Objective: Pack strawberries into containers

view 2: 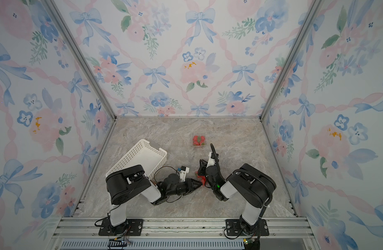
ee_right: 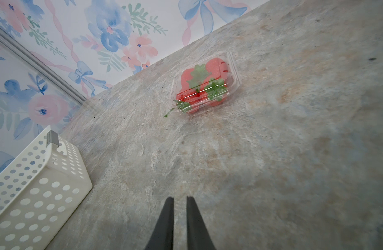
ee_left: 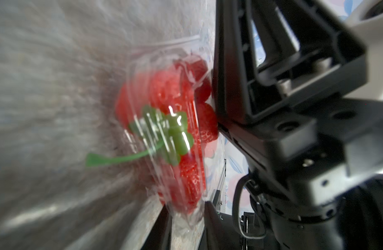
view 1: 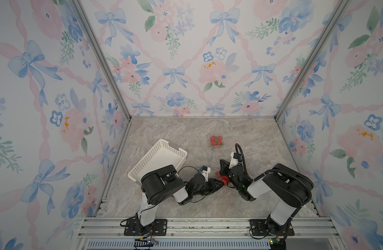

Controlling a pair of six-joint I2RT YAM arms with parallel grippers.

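Note:
A clear plastic container filled with strawberries [ee_left: 170,95] fills the middle of the left wrist view, a green stem poking out of its side. Whether its lid is closed I cannot tell. My left gripper is partly open, its fingers either side of the container's near end. In the top left view, only red parts of this container [view 1: 223,179] show between the two arms. My right gripper is shut, its tips close together and nothing visible between them. In the left wrist view its black body rises right beside the strawberries, apparently against them.
Another clear container of strawberries [ee_right: 206,85] rests farther back on the table, a small stem by its edge. A white perforated basket [view 1: 142,161] stands at the left, partly behind the left arm. Open tabletop lies at the back and right.

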